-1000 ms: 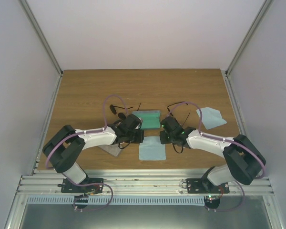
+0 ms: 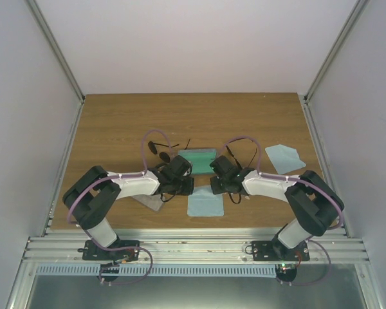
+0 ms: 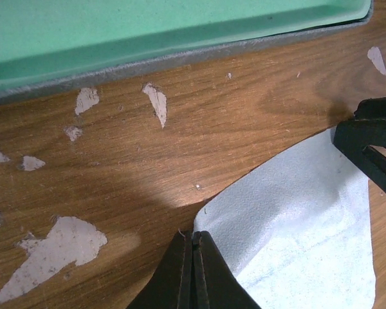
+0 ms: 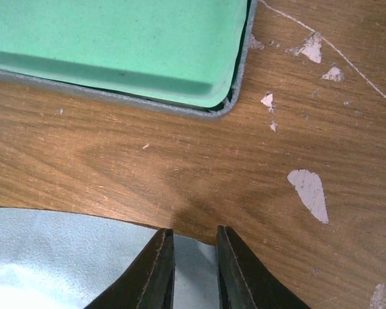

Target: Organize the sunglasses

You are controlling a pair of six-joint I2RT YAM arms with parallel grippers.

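Note:
A light blue cloth (image 2: pixel 205 205) (image 3: pixel 296 232) (image 4: pixel 64 257) lies before a green tray (image 2: pixel 197 159) (image 3: pixel 148 26) (image 4: pixel 116 45). My left gripper (image 2: pixel 190 187) is shut at the cloth's upper left corner; whether cloth is between its tips is hard to tell. My right gripper (image 2: pixel 215 186) stands part open over the other upper corner, fingertips at the cloth's edge. Dark sunglasses (image 2: pixel 163 156) lie left of the tray, more eyewear (image 2: pixel 244 141) to its right, partly hidden by my arms.
A second blue cloth (image 2: pixel 283 159) lies at the right, a grey cloth (image 2: pixel 148 200) under the left arm. The back of the wooden table is clear.
My right arm has moved leftward to the cloth's corner. My left arm has barely moved.

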